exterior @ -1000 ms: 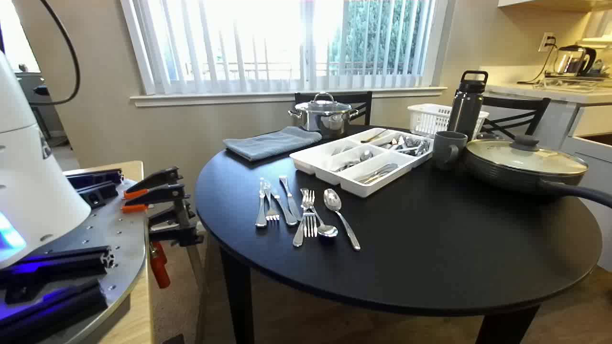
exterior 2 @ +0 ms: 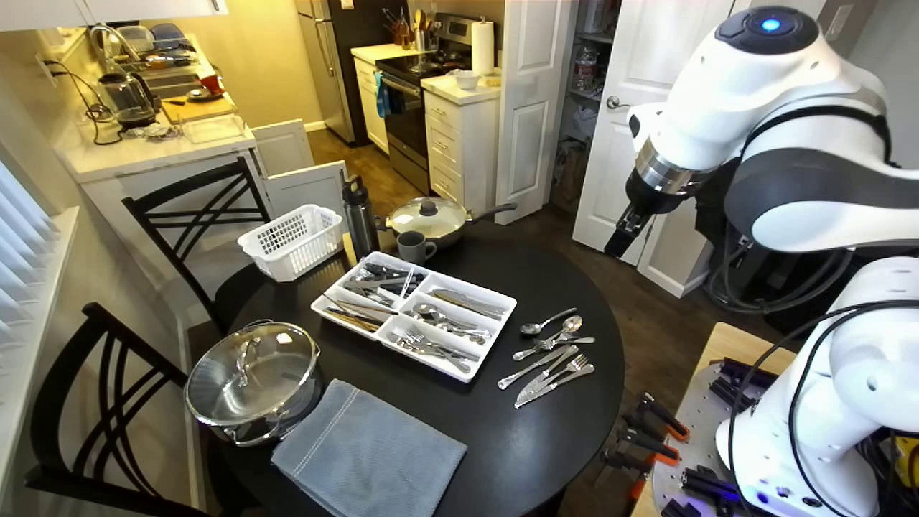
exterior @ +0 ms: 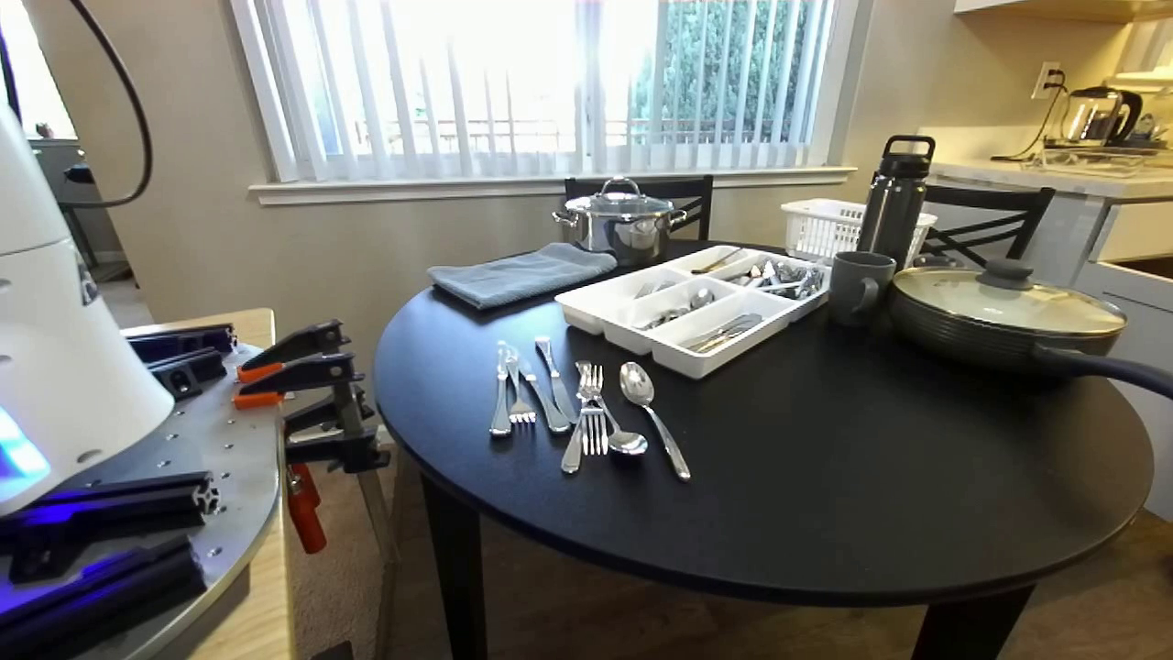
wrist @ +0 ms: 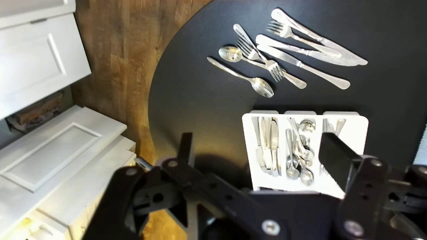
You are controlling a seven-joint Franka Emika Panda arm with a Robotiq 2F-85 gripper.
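Loose silver cutlery lies on the black round table (exterior: 858,484): a spoon (exterior: 656,423) at one side, two forks crossing another spoon (exterior: 628,442), and several knives and another fork (wrist: 282,30) grouped beside them. Close by is a white divided tray (exterior 2: 513,307) with knives, spoons and forks in its compartments. My gripper stands open, its two dark fingers wide apart with nothing held between them. In the second exterior view the gripper (exterior 2: 618,243) hangs high beyond the table's edge, clear of all the cutlery.
Around the tray stand a grey mug (exterior 2: 416,247), a black bottle (exterior 2: 359,214), a lidded pan (exterior 2: 428,220) and a white basket (exterior 2: 293,241). A steel pot (exterior 2: 252,379) and a folded grey cloth (exterior 2: 370,452) sit at the window side. The table's front is bare.
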